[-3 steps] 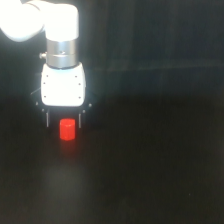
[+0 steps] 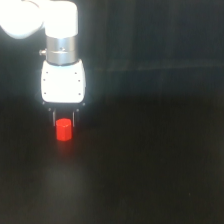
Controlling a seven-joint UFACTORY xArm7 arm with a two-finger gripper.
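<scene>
A small red cylinder stands upright on the dark surface, left of the middle of the view. Directly above it hangs the white gripper, pointing straight down. Its two thin dark fingers reach down on either side of the cylinder's upper part, drawn in close to it, and the gripper is still part open. The actual contact between fingers and cylinder is too small and dark to make out clearly.
The dark tabletop is bare to the right and in front. A dark backdrop hangs behind. No other objects show.
The fingers have come together from a wide opening to close beside the red cylinder. The cylinder has shifted slightly left and now sits centred between them.
</scene>
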